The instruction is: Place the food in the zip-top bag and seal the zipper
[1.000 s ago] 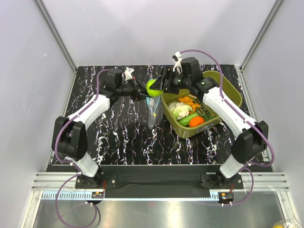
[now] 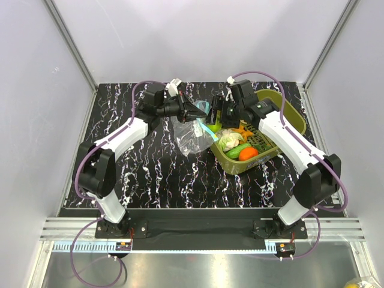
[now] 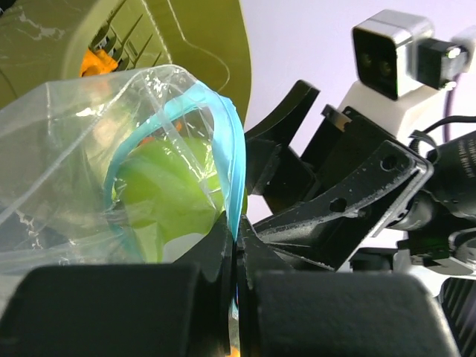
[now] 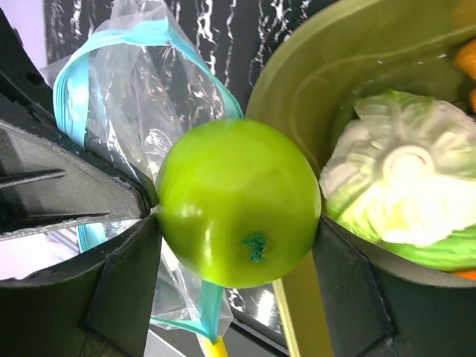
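A clear zip top bag (image 2: 187,137) with a teal zipper edge hangs from my left gripper, which is shut on that edge near the middle top of the table. My right gripper has a round green fruit (image 4: 234,186) between its fingers, beside the bag's opening and over the basket's near wall. In the left wrist view the fruit shows behind the bag's plastic; whether it is inside the bag I cannot tell. The right gripper's fingers are around it.
An olive basket (image 2: 234,165) on the right holds lettuce (image 2: 229,141), a green cucumber (image 2: 237,151), an orange round item (image 2: 248,153) and orange pieces (image 2: 243,129). The table's left part and front are clear.
The left gripper has moved right with the bag, which now spreads wider. The right gripper and green fruit moved right and down behind the bag's edge, largely hidden from above.
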